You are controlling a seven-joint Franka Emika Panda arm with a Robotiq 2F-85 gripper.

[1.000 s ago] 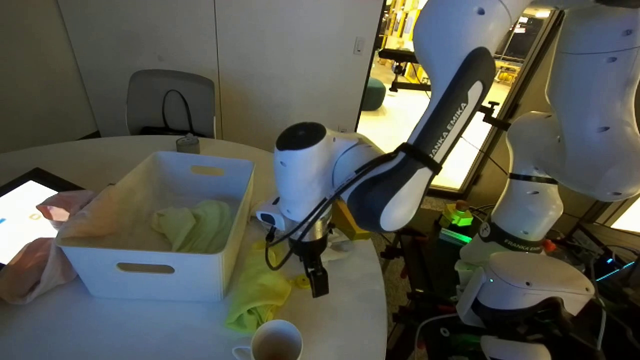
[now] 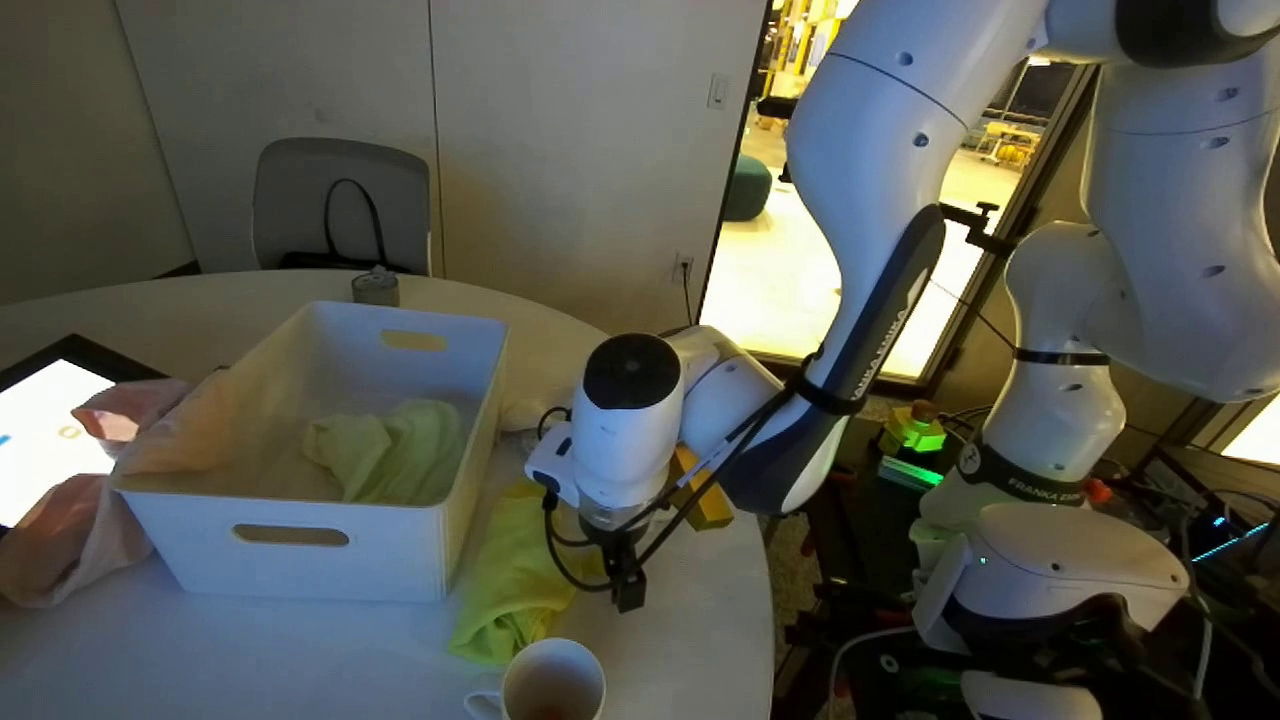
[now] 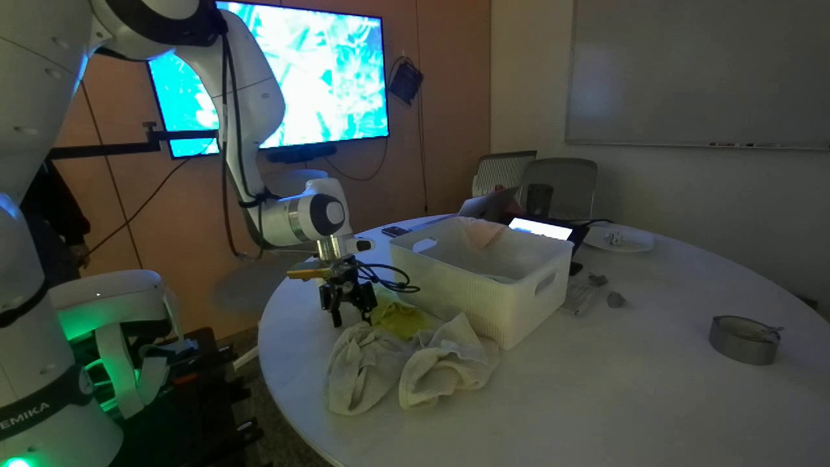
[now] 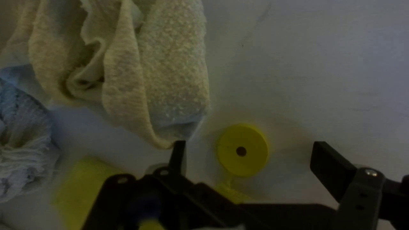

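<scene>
Between the spread fingers of my open gripper, a small yellow disc with a dark centre hole (image 4: 243, 150) lies on the white table. Nothing is held. Beside the left fingertip rests a cream towel (image 4: 168, 69), its corner almost reaching that finger. Exterior view 2 has the gripper (image 3: 350, 311) low over the table, just behind two crumpled cream towels (image 3: 366, 370). A yellow-green cloth (image 2: 516, 588) lies between the white bin (image 2: 420, 564) and the arm in exterior view 1, where the gripper's dark fingertips are visible.
Inside the bin is a light green cloth (image 2: 402, 450); a pink cloth (image 2: 180, 438) drapes over its left side. A mug (image 2: 554, 684) stands near the front. Tape (image 3: 744, 340) sits at the table's right, with clear surface before it.
The arm has come down toward the table, shifting slightly right in exterior view 1. The yellow disc, visible there earlier, is now hidden behind the arm. Bin, cloths and mug have stayed put.
</scene>
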